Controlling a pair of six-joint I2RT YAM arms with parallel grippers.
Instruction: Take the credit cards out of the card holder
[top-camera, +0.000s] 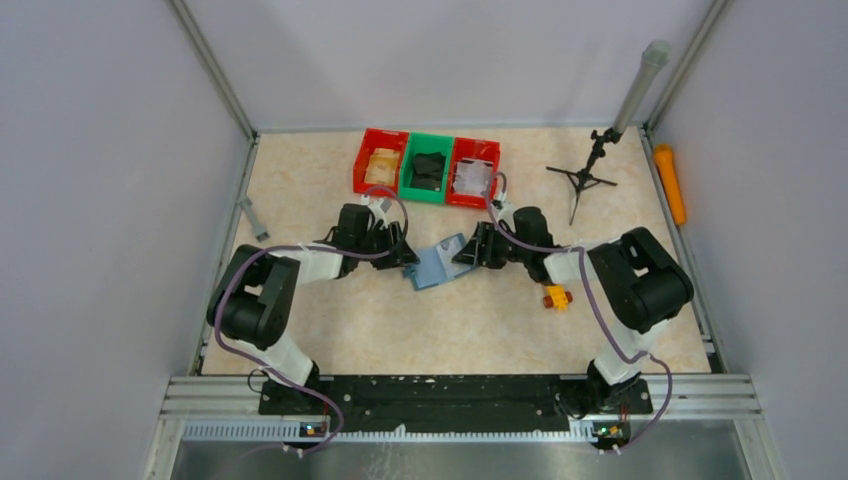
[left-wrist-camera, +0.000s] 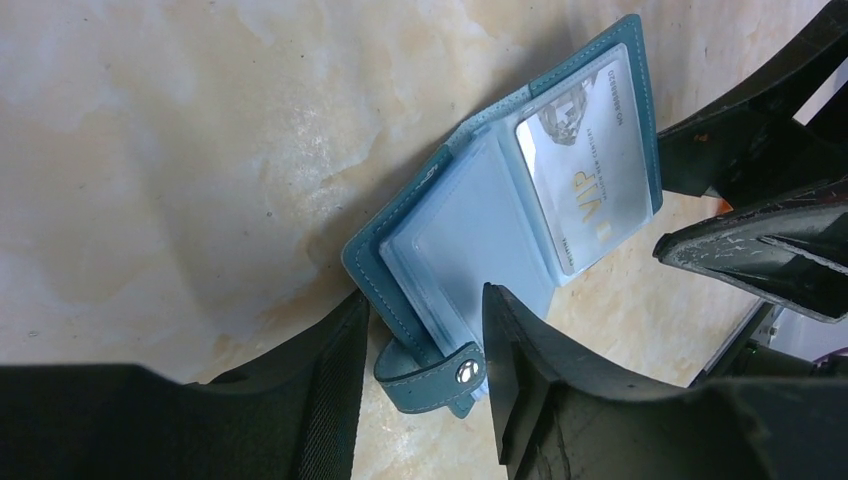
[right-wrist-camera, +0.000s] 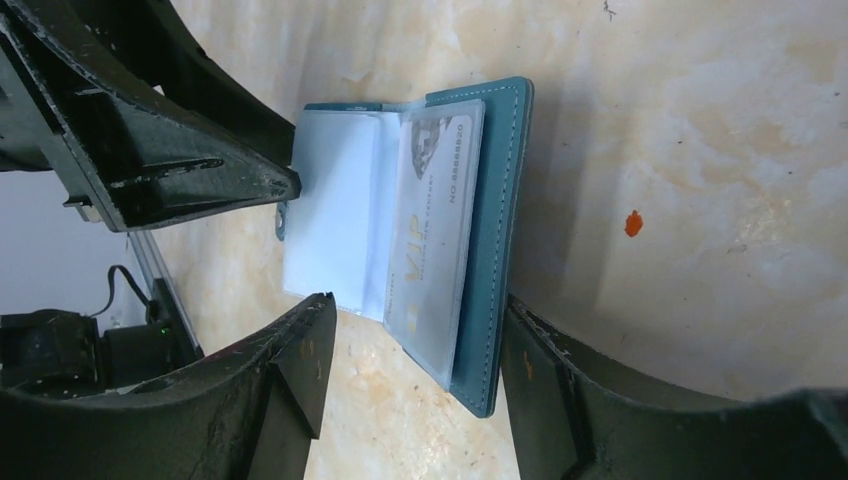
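Note:
A blue card holder (top-camera: 432, 268) lies opened on the table, a card marked VIP (left-wrist-camera: 582, 165) in its pocket at the end by my right gripper. My left gripper is at the strap end, fingertips on either side of the holder's edge, shut on it. My right gripper has its fingers either side of the card end, part open, the right finger at the holder's edge. In the right wrist view, the card (right-wrist-camera: 430, 240) sits against the teal cover.
Red and green bins (top-camera: 426, 140) stand behind the holder. A yellow toy car (top-camera: 556, 298) lies by the right arm, a tripod (top-camera: 590, 175) at back right. The front table area is clear.

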